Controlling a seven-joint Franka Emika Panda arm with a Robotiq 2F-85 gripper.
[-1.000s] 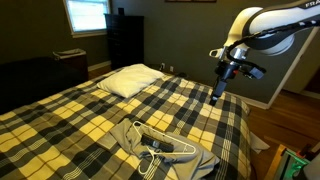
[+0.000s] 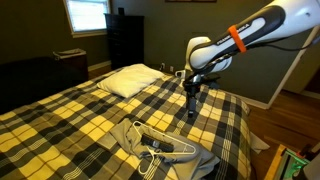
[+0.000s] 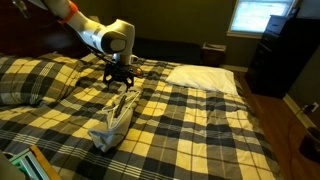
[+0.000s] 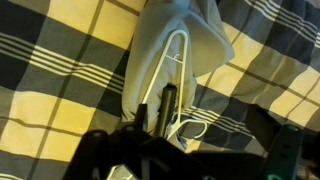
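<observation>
A white hanger (image 2: pixel 173 153) lies on a crumpled grey garment (image 2: pixel 128 136) on the checked bed cover. In the wrist view the hanger (image 4: pixel 183 70) runs across the grey cloth (image 4: pixel 146 47), its hook to the lower right. A dark strip (image 4: pixel 168 97) lies along the hanger; what it is I cannot tell. My gripper (image 2: pixel 190 106) is open above the bed, behind and to the right of the hanger in exterior view 1. Nothing shows held between its fingers, and it looks clear of the garment.
A white pillow (image 2: pixel 130 80) lies farther back on the bed (image 2: pixel 50 125). The cover is bare left of the garment in exterior view 1. A dark dresser (image 2: pixel 125 40) stands in the far corner.
In exterior view 1 the arm has swung left over the bed, bringing the gripper closer to the garment and slightly lower. The hanger and garment have not moved.
</observation>
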